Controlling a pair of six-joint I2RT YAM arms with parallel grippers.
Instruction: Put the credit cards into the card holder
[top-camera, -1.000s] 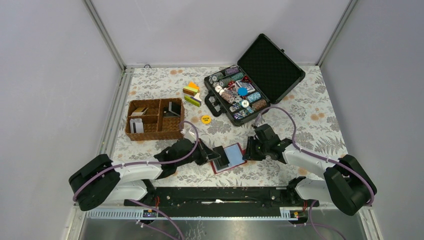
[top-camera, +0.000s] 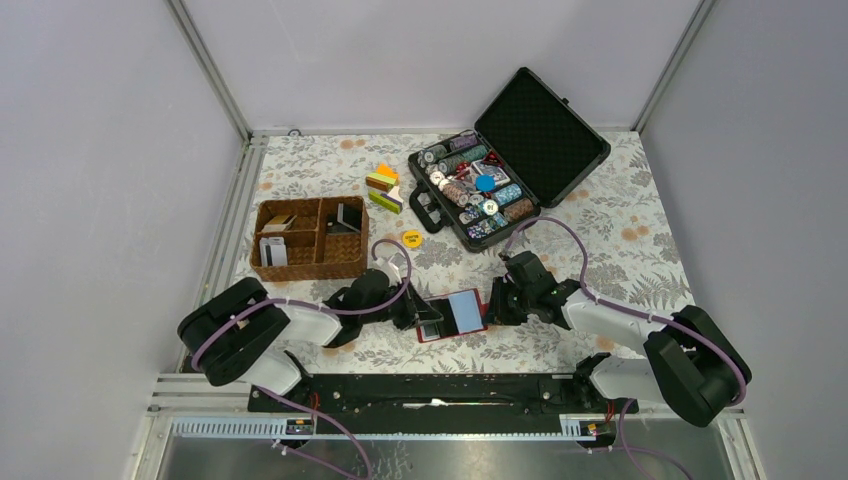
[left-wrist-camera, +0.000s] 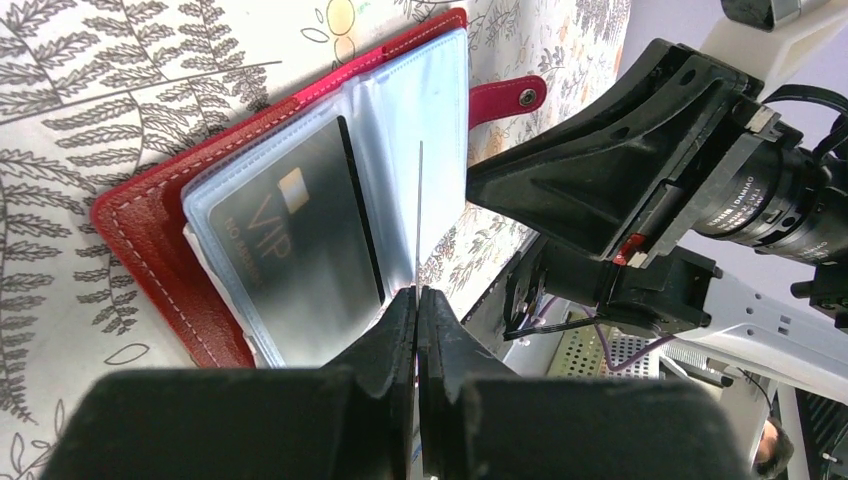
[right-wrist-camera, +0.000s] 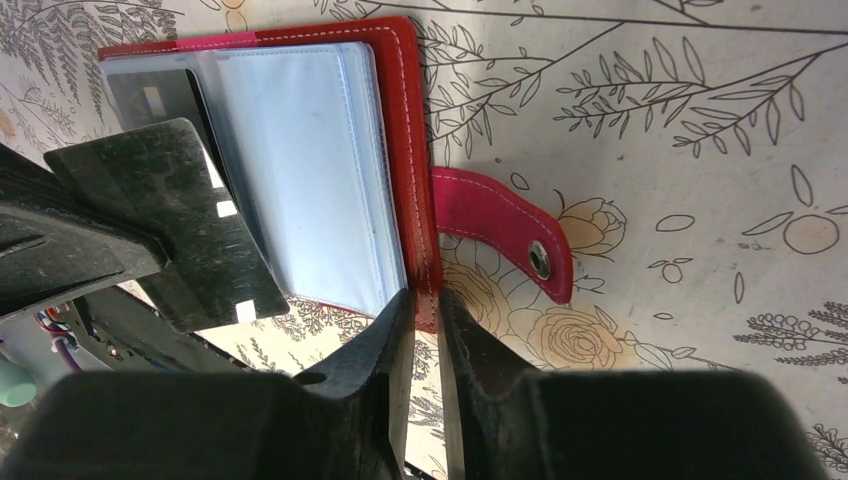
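Note:
The red card holder (top-camera: 475, 333) lies spread on the table, its clear sleeves uppermost. A dark VIP card (left-wrist-camera: 290, 240) sits in its left sleeve; the right sleeve (right-wrist-camera: 295, 170) looks pale and empty. My left gripper is shut on a black card, which appears edge-on as a thin line in the left wrist view and hangs over the sleeves. At the holder's strap-side edge, my right gripper is slightly open, its fingertips on either side of the red border. Whether they touch it cannot be told.
A wicker basket (top-camera: 315, 271) with several cards stands at the back left. Behind the holder is an open black case (top-camera: 540, 135) of poker chips. A yellow disc (top-camera: 412, 239) and small colored boxes (top-camera: 384, 190) lie between. The table right of the case is clear.
My left arm has swung, and its gripper has shifted slightly with the black card. The holder has turned a little and moved slightly left. The right gripper has moved slightly left and toward the front.

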